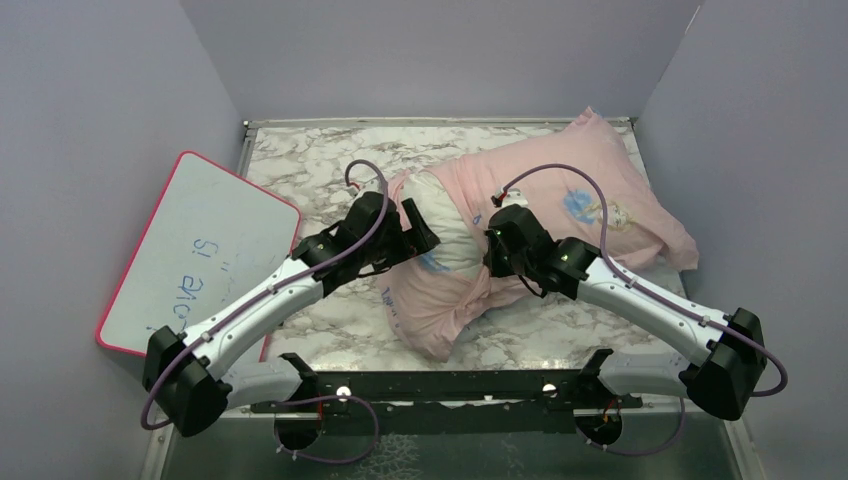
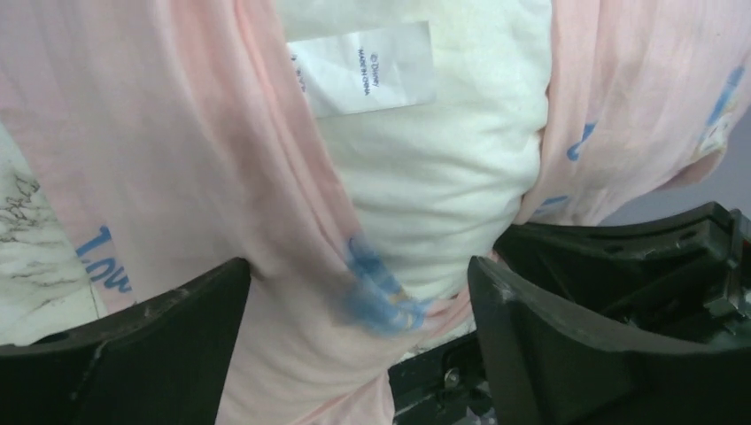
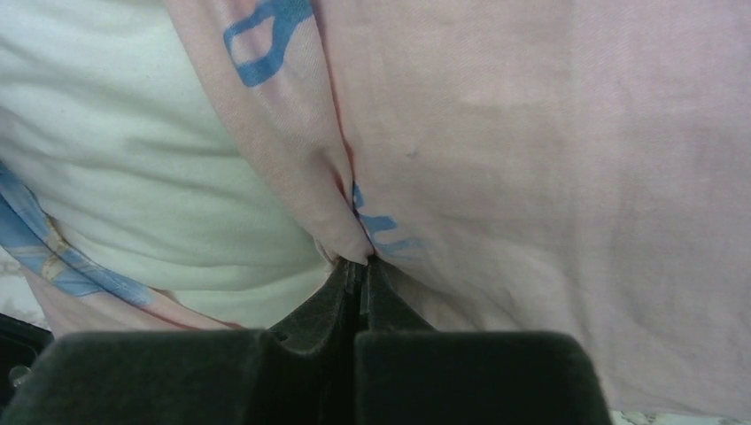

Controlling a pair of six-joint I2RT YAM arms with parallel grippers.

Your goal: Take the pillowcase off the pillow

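Note:
The pink pillowcase [image 1: 510, 165] covers both ends of the pillow, its open edge drawn apart so that the pale pillow [image 1: 455, 232] is bare in the middle. A white tag [image 2: 381, 75] shows on that bare part. Over the left side of the opening, my left gripper [image 1: 424, 222] is open; its two fingers [image 2: 522, 336] straddle the view of the pink hem, with nothing held between them. At the right side of the gap my right gripper is shut on the pillowcase's edge, the cloth bunched at its tips.
A whiteboard [image 1: 205, 250] with a red rim leans at the left, near my left arm. Bare marbled tabletop [image 1: 310, 160] lies at the back left and along the front. Grey walls [image 1: 440, 55] stand behind and on both sides.

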